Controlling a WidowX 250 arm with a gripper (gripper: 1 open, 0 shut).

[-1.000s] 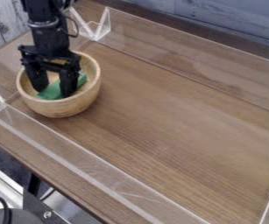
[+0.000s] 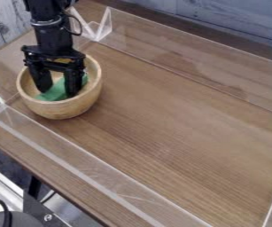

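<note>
A light wooden bowl sits at the upper left of the table, with a green object inside it. My black gripper reaches down from the top left into the bowl, over the green object and partly hiding it. Its fingers look spread, and I see nothing clearly held between them.
The wooden table is clear to the right and front. Transparent strips run along its edges. A dark cable or object lies at the bottom left corner, beside a white surface.
My gripper has shifted slightly right within the bowl over the last second. The bowl has stayed about in place.
</note>
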